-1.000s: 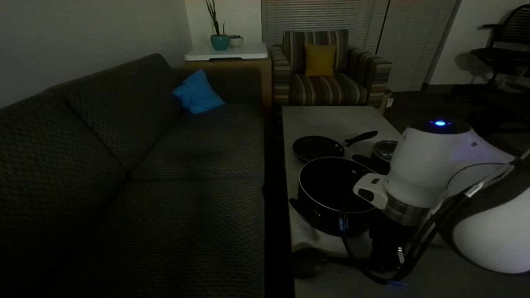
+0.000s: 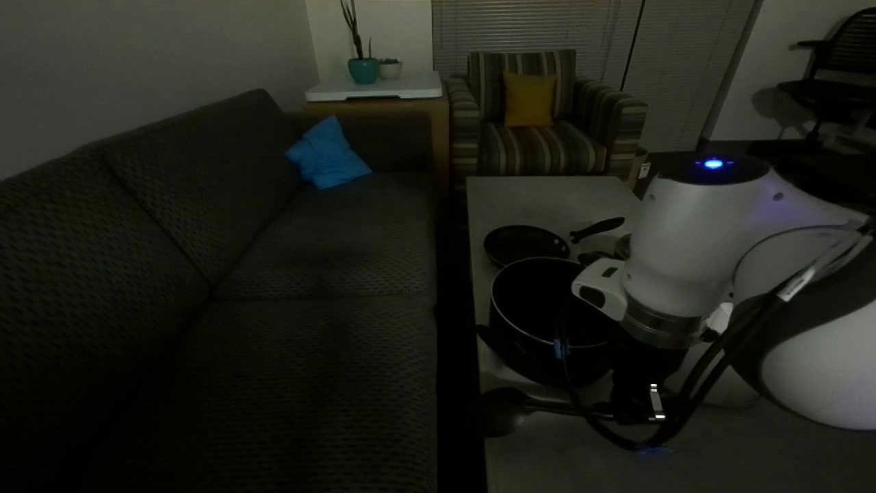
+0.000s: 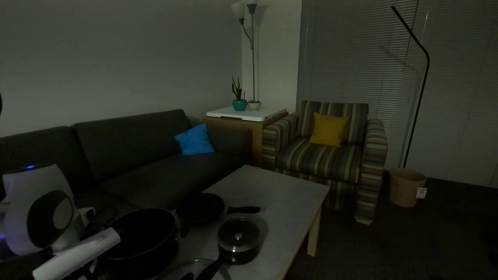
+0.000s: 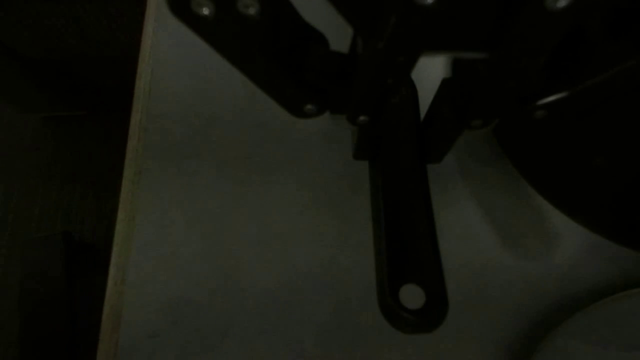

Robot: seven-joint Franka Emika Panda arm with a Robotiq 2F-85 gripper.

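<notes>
A black ladle or large spoon has its dark round head (image 2: 502, 412) off to the left of my gripper (image 2: 617, 409), near the table's sofa-side edge. In the wrist view my gripper is shut on its flat handle (image 4: 409, 234), whose end with a hole points down the picture. The head is hidden there. A large black pot (image 2: 534, 361) stands on the table just beyond the utensil; part of its dark side (image 4: 582, 150) shows at the right of the wrist view. Its inside is too dark to read.
A black frying pan (image 2: 525, 245) lies beyond the pot. The lidded saucepan (image 3: 239, 240) and a glass lid (image 3: 198, 266) are on the table (image 3: 284, 196) too. The grey sofa (image 2: 328, 345) runs along the left, past a gap.
The arm and gripper have risen and shifted slightly left in exterior view 1. The utensil's head has come up with them. The pot looks slightly shifted left.
</notes>
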